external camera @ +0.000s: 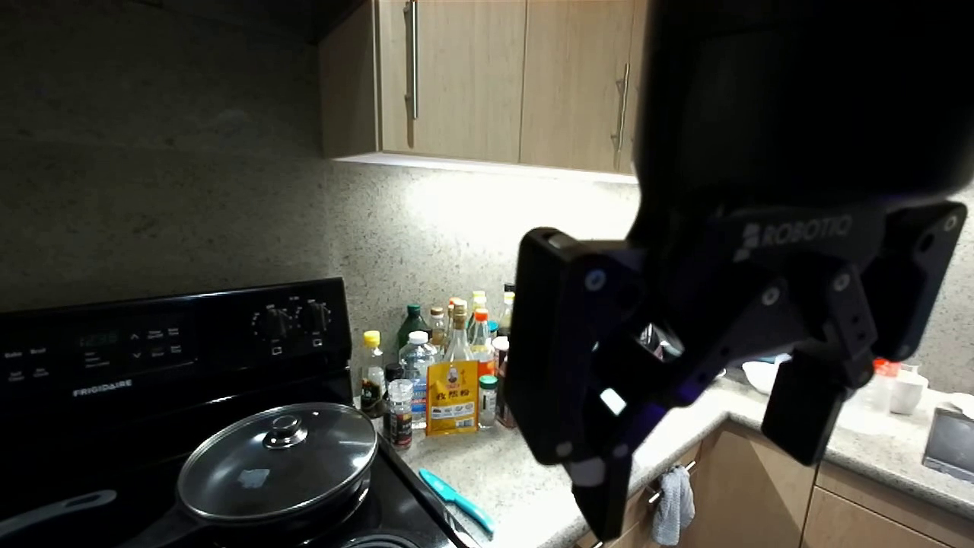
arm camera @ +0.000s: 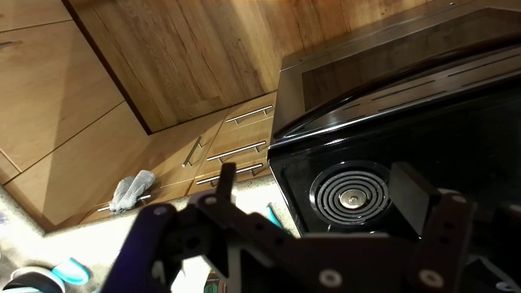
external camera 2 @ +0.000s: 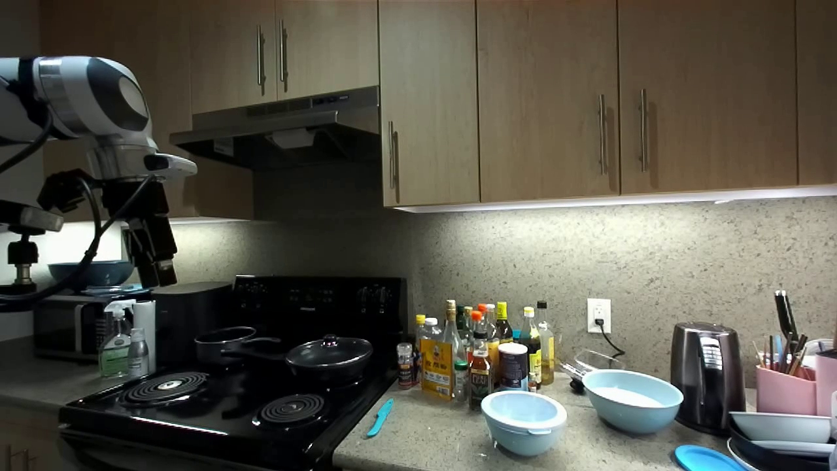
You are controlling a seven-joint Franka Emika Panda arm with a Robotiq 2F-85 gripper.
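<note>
My gripper (external camera: 703,470) fills the right side of exterior view 1, its two fingers wide apart and nothing between them. Exterior view 2 has the gripper (external camera 2: 163,275) high at the left, beyond the stove's left part and clear of any surface. In the wrist view the gripper stands open, with bare floor, drawers and the stove's front seen past it. A lidded black pan (external camera 2: 329,360) rests at the back of the black stove (external camera 2: 227,408). On the counter right of the stove lies a turquoise knife (external camera 2: 380,417).
Several sauce bottles (external camera 2: 478,353) crowd the counter against the wall. Light blue bowls (external camera 2: 524,428) and a kettle (external camera 2: 708,377) stand farther right. A small pot (external camera 2: 223,345) sits at the stove's back left. Above hangs the range hood (external camera 2: 282,129). A grey towel (arm camera: 129,191) hangs from a handle.
</note>
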